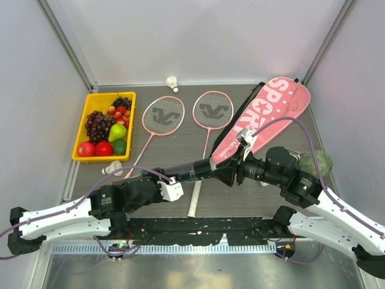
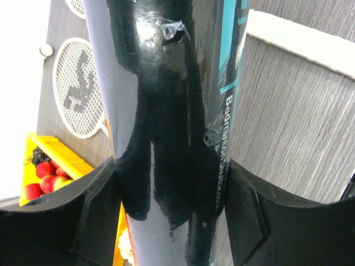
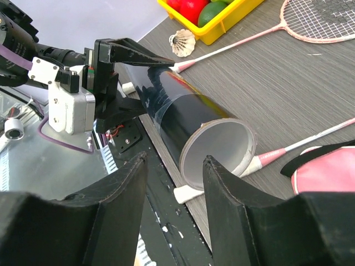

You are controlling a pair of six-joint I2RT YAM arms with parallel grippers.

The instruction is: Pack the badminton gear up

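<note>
A dark cylindrical shuttlecock tube hangs level above the front table, my left gripper shut around it. My right gripper is open at the tube's right end, which shows a pale round rim in the right wrist view. Two pink rackets lie on the table, beside a pink SPORT bag at the back right. One shuttlecock lies at the back, another by the fruit tray.
A yellow tray of fruit stands at the left. A green mesh item lies at the right, partly behind my right arm. White walls close in the back and sides; the dark front edge is below both arms.
</note>
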